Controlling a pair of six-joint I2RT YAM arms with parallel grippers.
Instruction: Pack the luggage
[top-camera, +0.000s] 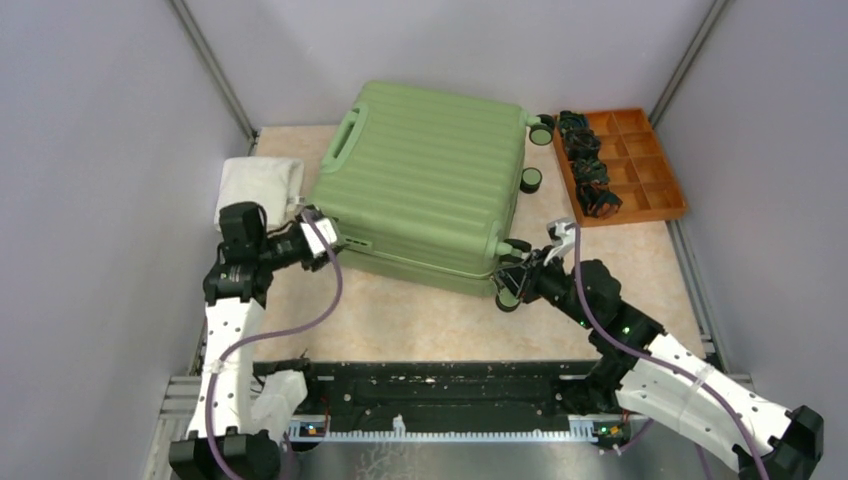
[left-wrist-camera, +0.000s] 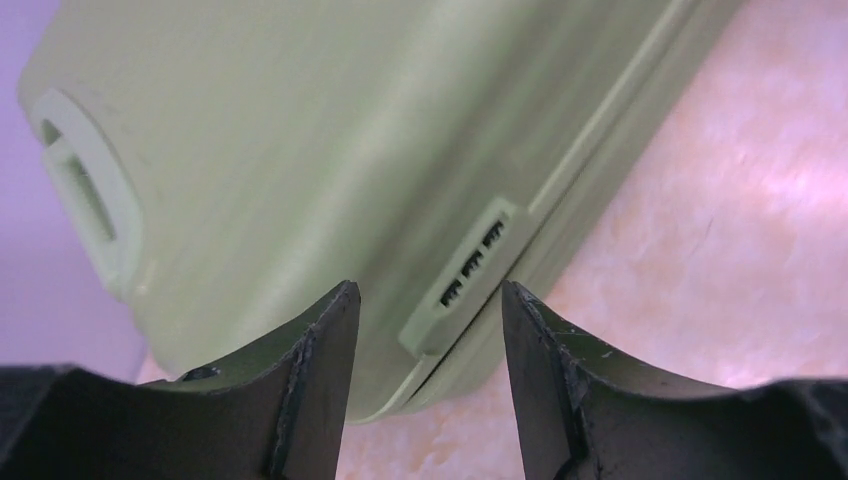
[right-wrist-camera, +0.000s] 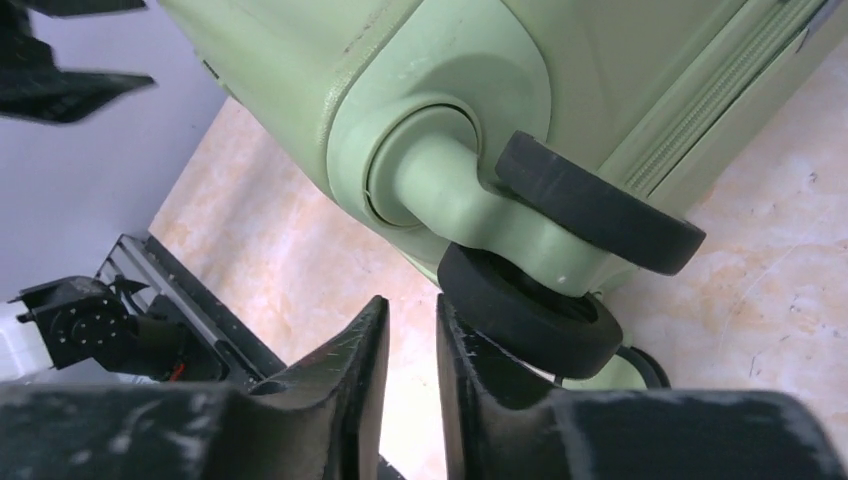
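The green suitcase (top-camera: 420, 180) lies flat and slightly turned, its lid down. My left gripper (top-camera: 325, 250) is at its front left corner; in the left wrist view its part-open fingers (left-wrist-camera: 320, 370) face the latch (left-wrist-camera: 465, 275) on the front seam, with nothing visible between them. My right gripper is part open beside the front right wheels (right-wrist-camera: 530, 310), nothing visible between its fingers. The zipper (right-wrist-camera: 720, 100) runs along the seam in the right wrist view. A folded white towel (top-camera: 255, 185) lies left of the suitcase.
An orange compartment tray (top-camera: 645, 170) with dark coiled items stands at the back right. The table (top-camera: 420, 330) is bare along the front. Walls enclose the sides and back.
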